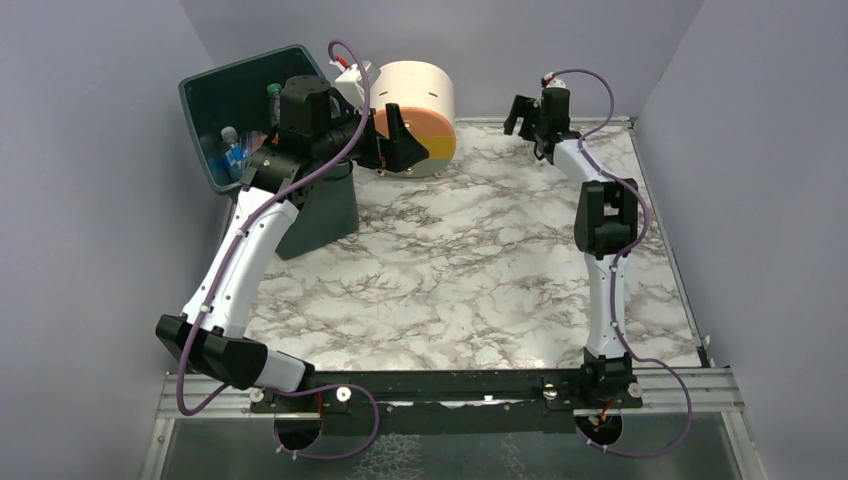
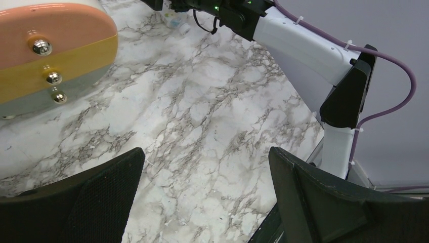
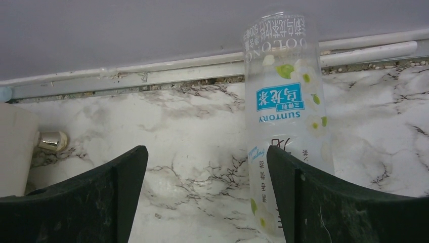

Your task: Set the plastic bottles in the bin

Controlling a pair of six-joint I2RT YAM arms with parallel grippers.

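A clear Suntory oolong bottle (image 3: 286, 111) lies on the marble at the back edge, just beneath my right gripper (image 1: 518, 115), whose fingers are apart; the right finger overlaps it in the right wrist view. The left wrist view shows the bottle (image 2: 173, 17) small, partly behind the right arm. My left gripper (image 1: 398, 135) stands open and empty over the table beside the dark green bin (image 1: 315, 230). Bottles (image 1: 232, 150) with white and green caps are in the bin, partly hidden by the left arm.
A cream drum with an orange and yellow end (image 1: 418, 90) stands at the back centre, right of the bin. Grey walls (image 1: 740, 200) enclose the table. The middle and front of the marble surface (image 1: 460, 270) are clear.
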